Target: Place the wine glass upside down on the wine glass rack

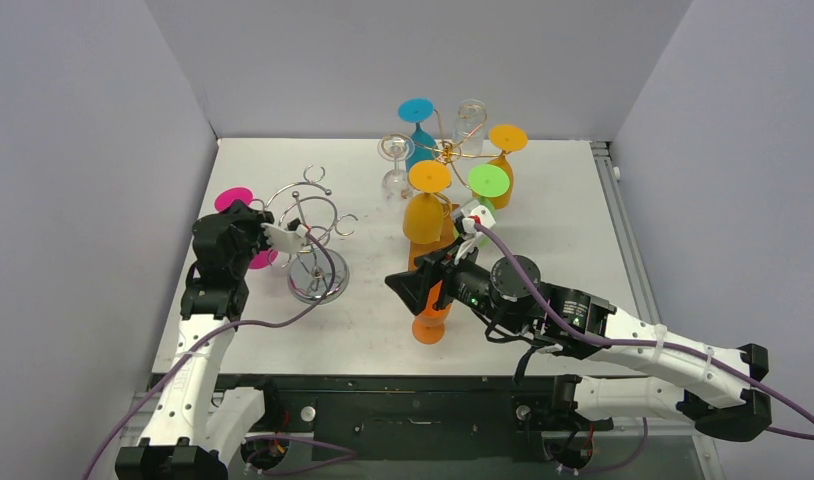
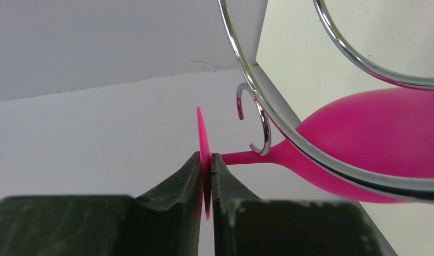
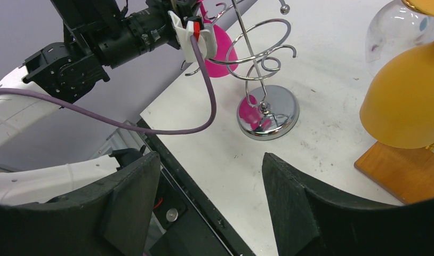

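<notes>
A pink wine glass point(image 2: 364, 138) hangs upside down by the silver rack point(image 1: 318, 290), its bowl to the right in the left wrist view. My left gripper is shut on the thin edge of its foot, seen edge-on between the fingertips. A rack hook point(image 2: 265, 128) meets the stem point(image 2: 241, 158); whether the stem sits fully inside it I cannot tell. From above, the arm hides the stem, while the pink foot point(image 1: 233, 198) and part of the bowl show. My right gripper stands open and empty, away from the silver rack.
To the right, a gold rack point(image 1: 447, 152) carries blue, orange, green and clear glasses upside down. An orange glass point(image 1: 428, 328) lies partly beneath my right arm. The table point(image 1: 373, 340) is clear between the silver rack and the orange glasses. A wall borders the left arm.
</notes>
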